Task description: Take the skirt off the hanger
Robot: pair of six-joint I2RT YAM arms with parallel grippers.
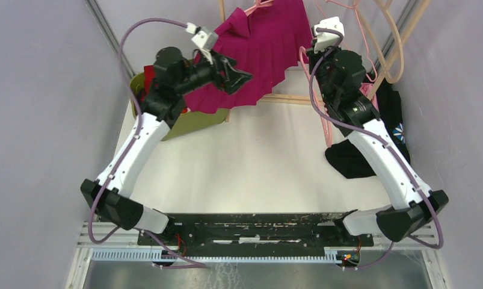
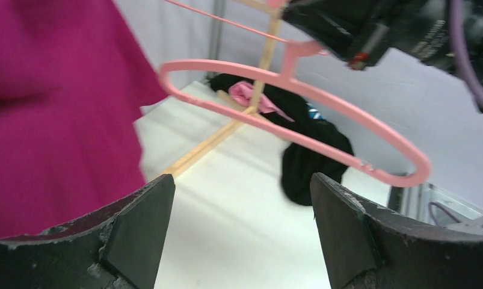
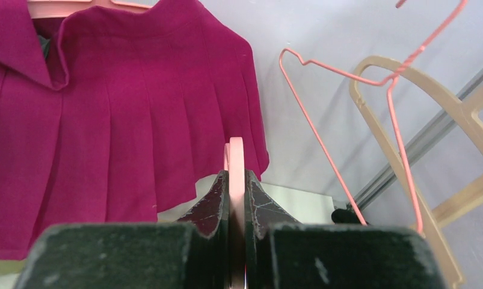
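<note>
A pleated magenta skirt (image 1: 257,48) hangs on a pink hanger (image 1: 258,5) at the upper middle, filling the left of the right wrist view (image 3: 106,138). My left gripper (image 1: 230,75) stands open in front of the skirt, nothing between its fingers; in the left wrist view its open fingers frame bare floor and the skirt lies at left. My right gripper (image 1: 314,48) is shut on a pink plastic hanger (image 2: 293,138), which dangles beside the skirt with no garment visible on it.
Wooden and pink hangers (image 3: 449,102) hang on a wooden stand at the right. A green bin (image 1: 187,123) with red cloth sits behind the skirt at left. Black cloth (image 1: 353,162) lies on the right. The front middle of the white floor is clear.
</note>
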